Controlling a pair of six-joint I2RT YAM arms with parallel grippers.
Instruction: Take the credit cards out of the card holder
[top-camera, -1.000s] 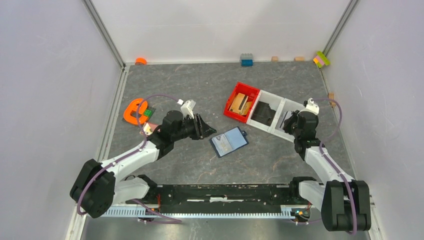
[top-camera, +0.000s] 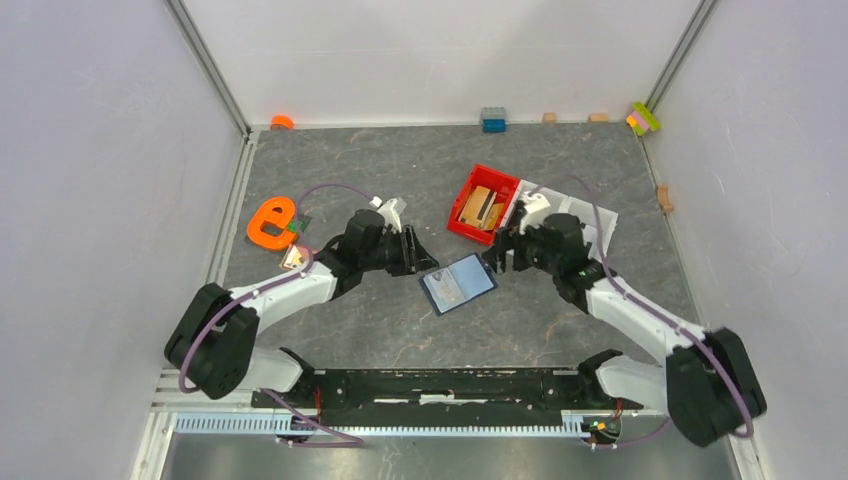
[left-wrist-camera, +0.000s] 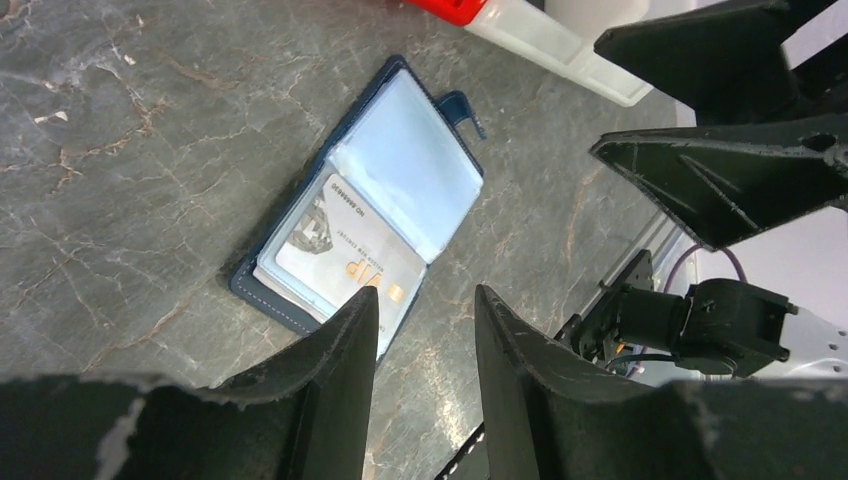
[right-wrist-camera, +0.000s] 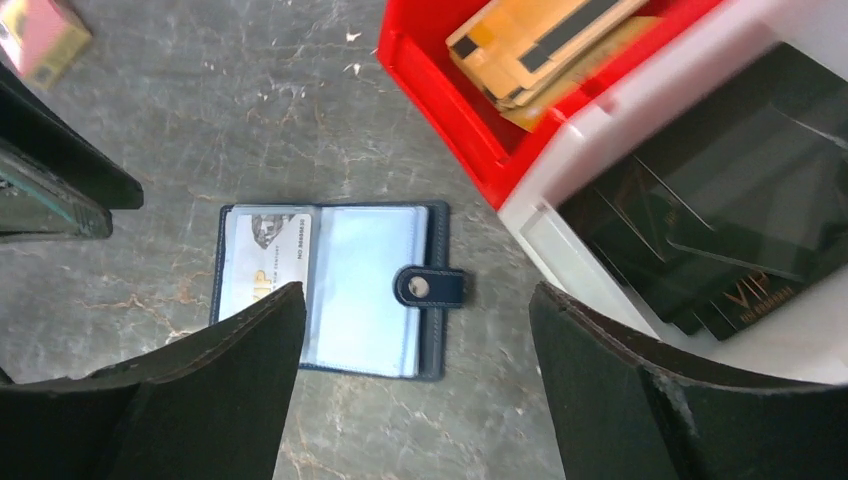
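An open navy card holder (top-camera: 458, 283) lies flat on the grey table, with a white printed card (left-wrist-camera: 350, 250) in one pocket and a pale blue sleeve (right-wrist-camera: 362, 280) opposite; its snap strap (right-wrist-camera: 435, 287) sticks out at one side. My left gripper (top-camera: 414, 256) hangs open, empty, just up-left of the holder; in the left wrist view the holder is beyond its fingertips. My right gripper (top-camera: 500, 255) is open over the holder's right end, near the strap, with nothing between its fingers.
A red tray (top-camera: 455, 220) with tan items sits behind the holder, joined to white trays (right-wrist-camera: 560, 260) holding dark objects. An orange piece (top-camera: 262, 225) and toy blocks lie left. The table's front is clear.
My right arm has swung left from the white trays at the right to beside the card holder. My left arm has shifted slightly right.
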